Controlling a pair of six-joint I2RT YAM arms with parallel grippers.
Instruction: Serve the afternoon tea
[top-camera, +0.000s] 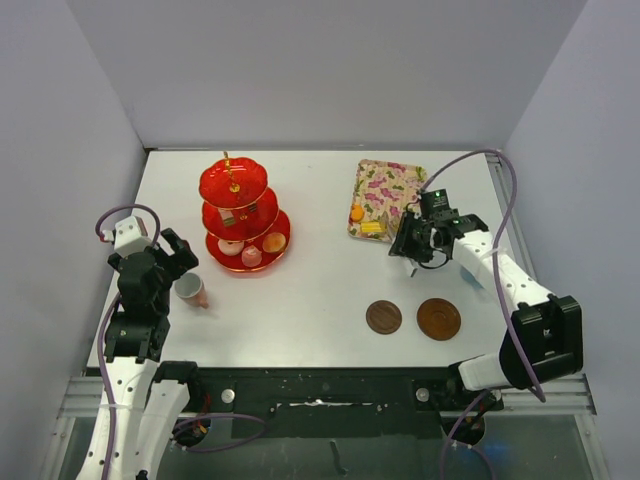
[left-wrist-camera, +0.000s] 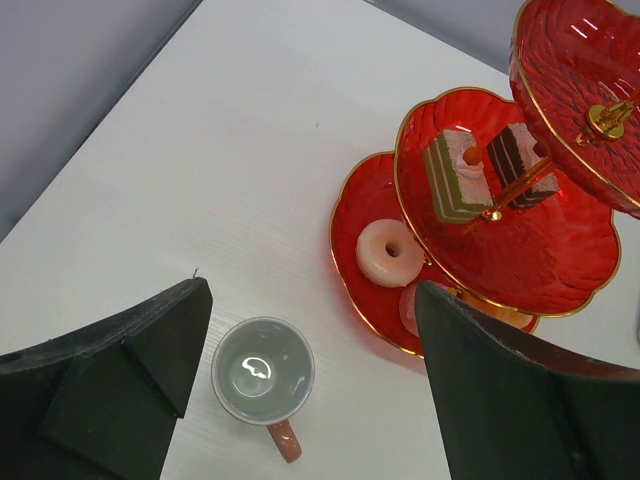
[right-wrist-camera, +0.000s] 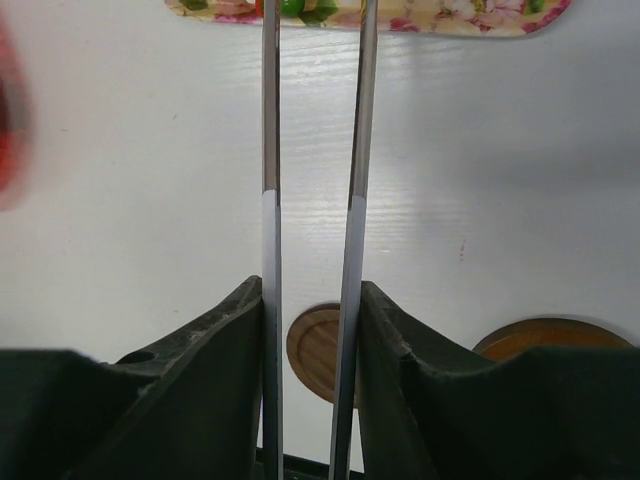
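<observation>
A red three-tier stand (top-camera: 280, 225) is at the back left; in the left wrist view its middle tier (left-wrist-camera: 530, 260) holds cake slices (left-wrist-camera: 452, 190), its bottom tier doughnuts (left-wrist-camera: 378, 250). A grey cup (left-wrist-camera: 262, 360) stands by it. My left gripper is open, empty, above the cup. My right gripper (top-camera: 405, 245) is shut on long metal tongs (right-wrist-camera: 356, 220), which reach over the floral tray (top-camera: 380, 178) with its orange and yellow pieces (top-camera: 356, 213). The tongs' tips are out of the right wrist view.
Two wooden coasters (top-camera: 384, 316) (top-camera: 439, 318) lie front right. A pale blue item (top-camera: 473, 277) is at the right, partly hidden by the arm. The table's centre (top-camera: 320, 290) is clear.
</observation>
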